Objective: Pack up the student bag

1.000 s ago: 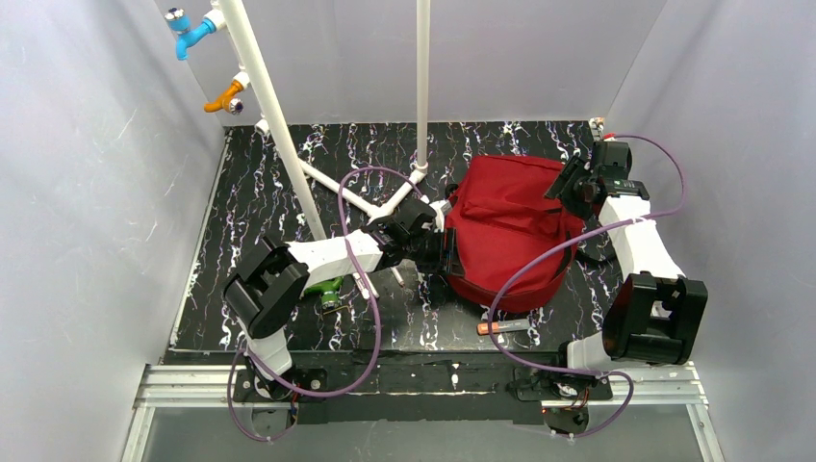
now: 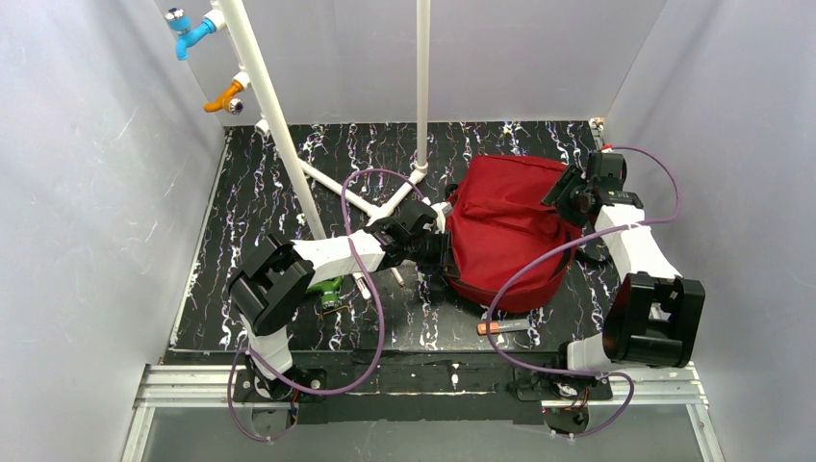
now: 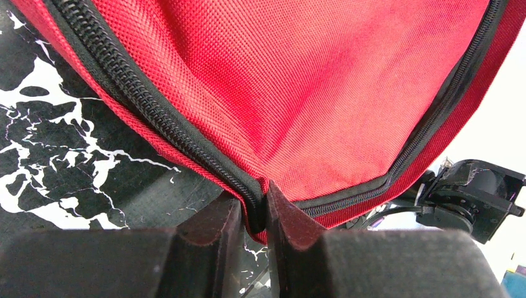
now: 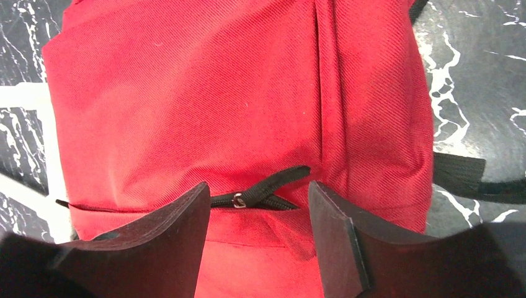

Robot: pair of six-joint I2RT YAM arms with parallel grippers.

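A red bag (image 2: 505, 245) lies on the dark marbled table at the right of the top view. My left gripper is shut on the zipper edge at the bag's front left corner. My right gripper hangs over the bag's back right part, fingers apart, above a black zipper pull (image 4: 267, 186) and the red fold beside it. A black strap (image 4: 471, 177) sticks out from the bag's right side.
An orange-tipped grey object (image 2: 502, 327) lies before the bag. White pipes (image 2: 289, 154) with taps stand at left, and a green object (image 2: 327, 294) lies under my left arm. Walls bound both sides.
My right arm has shifted slightly, its gripper now a little lower in the top view. The left gripper and bag look almost unchanged.
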